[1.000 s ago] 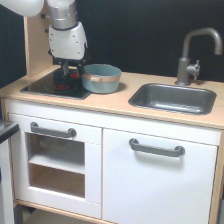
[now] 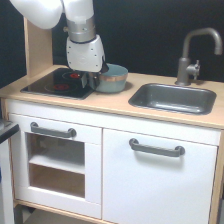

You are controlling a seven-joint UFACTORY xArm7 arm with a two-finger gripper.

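The white robot arm hangs from the top left over a toy kitchen, its dark gripper [image 2: 92,77] at the front-left of a blue-grey pot [image 2: 114,80]. The pot sits at the right edge of the black stovetop [image 2: 55,86]. The fingers are small and dark against the pot, so their state is unclear.
A steel sink [image 2: 170,98] with a tall tap [image 2: 184,70] occupies the right of the wooden counter [image 2: 120,105]. Below are white cabinet doors with grey handles. Free counter lies between pot and sink.
The arm and gripper have moved right and down to the pot, and the pot now appears slightly farther right and back.
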